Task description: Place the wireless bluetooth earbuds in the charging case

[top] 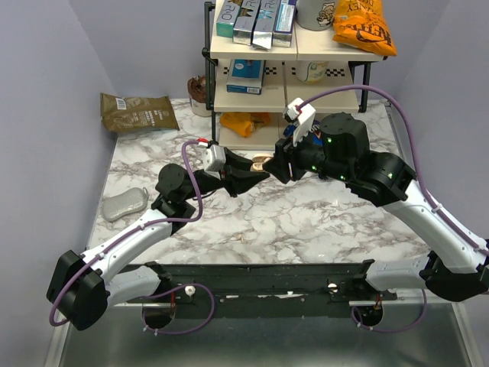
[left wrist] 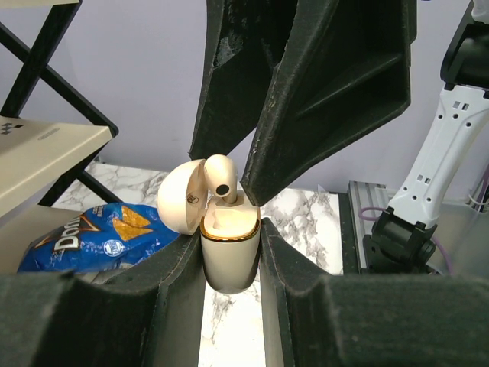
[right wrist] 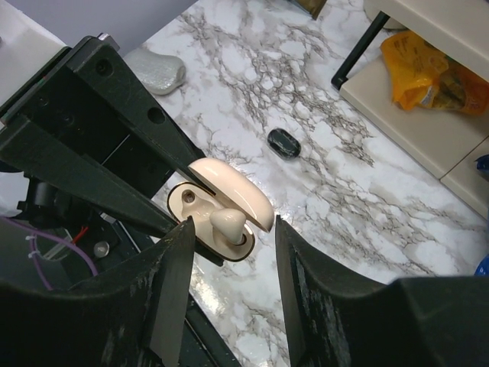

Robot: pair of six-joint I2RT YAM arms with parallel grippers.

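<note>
The cream charging case, lid flipped up, is held by my left gripper above the table, near the middle in the top view. A white earbud sits at the case's opening, one well beside it empty in the right wrist view. My right gripper is part open, its fingertips right by the case and earbud; whether they touch the bud I cannot tell. A small dark oval object lies on the marble table behind.
The shelf rack with boxes and bags stands at the back. A brown pouch and a grey pouch lie at the left. The front middle of the table is clear.
</note>
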